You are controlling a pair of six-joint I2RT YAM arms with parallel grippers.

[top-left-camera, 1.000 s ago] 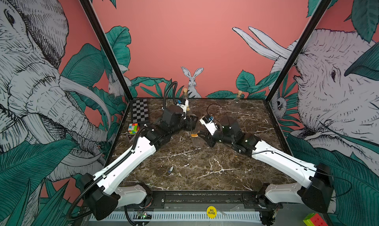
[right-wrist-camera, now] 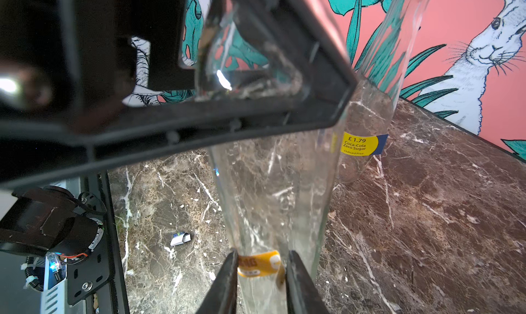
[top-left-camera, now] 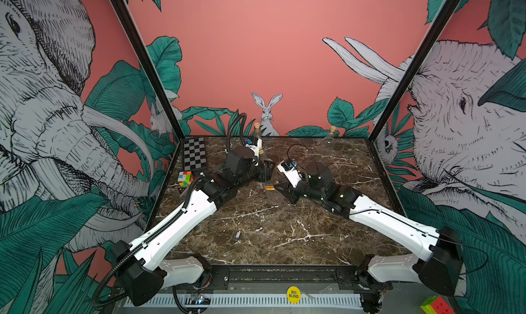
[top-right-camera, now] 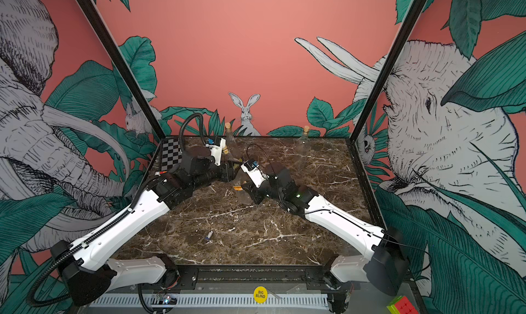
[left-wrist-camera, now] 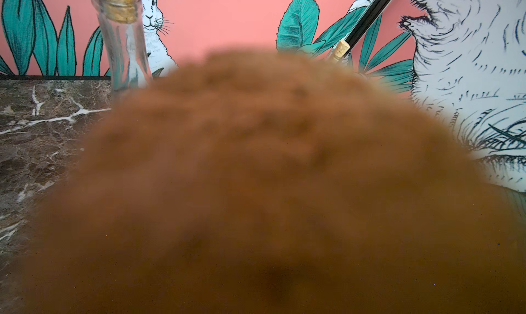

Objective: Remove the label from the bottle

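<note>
A clear glass bottle with an orange label is held at mid-table by my left gripper [top-left-camera: 265, 170], shut on its upper part; a blurred brown cork fills most of the left wrist view. My right gripper is low at the label, its fingertips on either side of it and apparently apart. In the top views the label [top-right-camera: 237, 188] shows beside the right gripper.
A corked bottle [right-wrist-camera: 356, 166] with a yellow price label stands behind; another [top-left-camera: 329, 142] is at back right. A chessboard [top-left-camera: 194, 152] and colourful cube [top-left-camera: 184, 178] lie left. A small scrap [right-wrist-camera: 180, 238] lies on the open front table.
The right gripper and orange label have shifted very slightly at most. Otherwise none of the arms or objects has visibly moved.
</note>
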